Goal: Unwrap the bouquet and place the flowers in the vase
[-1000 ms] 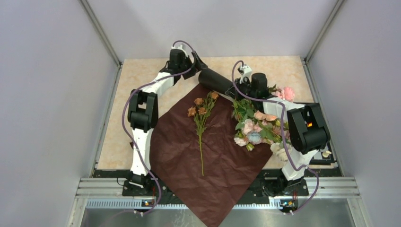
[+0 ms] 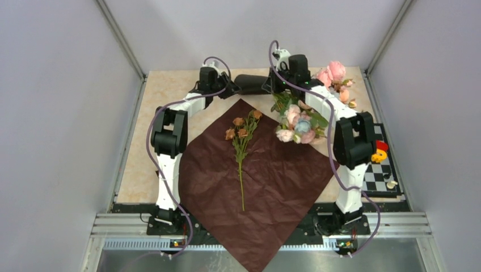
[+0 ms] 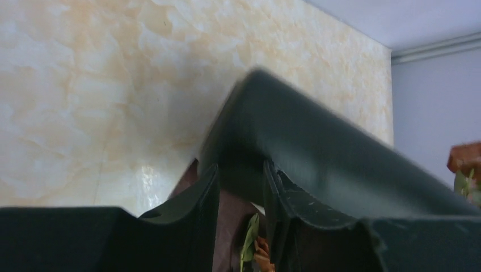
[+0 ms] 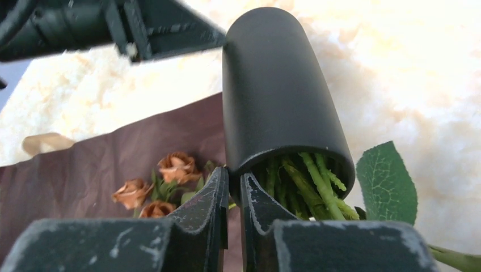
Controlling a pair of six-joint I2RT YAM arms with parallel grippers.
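The dark grey vase [image 2: 250, 84] lies on its side at the back, its mouth to the right. Green stems [image 4: 317, 184] are inside the mouth, and their pink, white and blue blooms [image 2: 298, 126] spill out to the right. At the closed end, the fingertips of my left gripper are shut on the vase's edge. My right gripper is at the mouth, its fingertips close together with the thin rim between them. A separate bunch of orange roses [image 2: 243, 132] rests on the brown cloth, its long stem toward the front.
The brown cloth [image 2: 210, 164] covers the middle and front of the table. At the right edge is a checkered board [image 2: 374, 177] with a yellow object [image 2: 379, 156] and a red one on it. Bare tabletop [image 2: 136, 141] shows at the left.
My right gripper moved back and left, swinging the vase from diagonal to nearly level across the view. Its flowers moved back with it. The left gripper shifted slightly forward; the orange roses stayed put.
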